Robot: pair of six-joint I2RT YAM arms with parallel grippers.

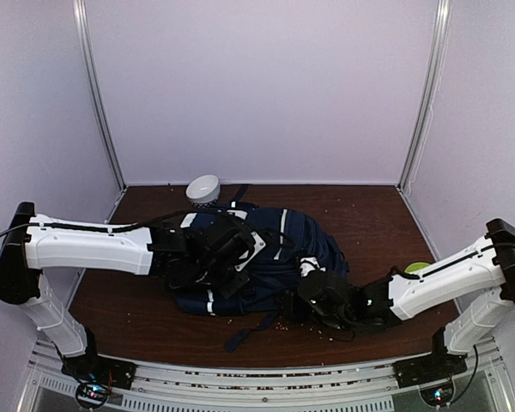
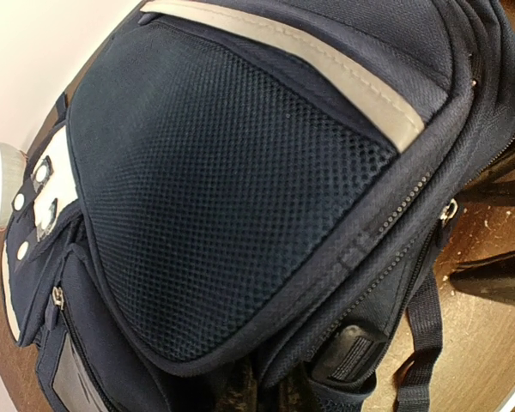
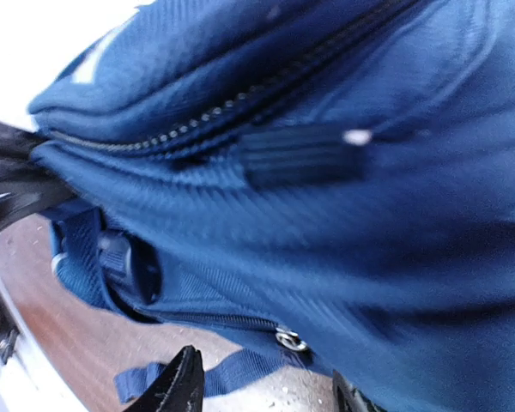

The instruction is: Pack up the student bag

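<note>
The navy student bag (image 1: 275, 257) lies on its back across the table, its mesh panel (image 2: 232, 189) filling most of the left wrist view. My left gripper is shut on the bag's fabric at the near side. My right gripper stands open low beside the bag's near right side. A metal zipper pull (image 3: 290, 340) hangs just above and between its fingertips, not gripped. A zipper line (image 3: 232, 107) runs along the upper fold. What the bag holds is hidden.
A white bowl (image 1: 203, 190) stands behind the bag at the back left. At the right edge, a green round item (image 1: 417, 268) is partly covered by my right arm. A loose strap (image 1: 251, 331) and crumbs lie in front. The table's back right is clear.
</note>
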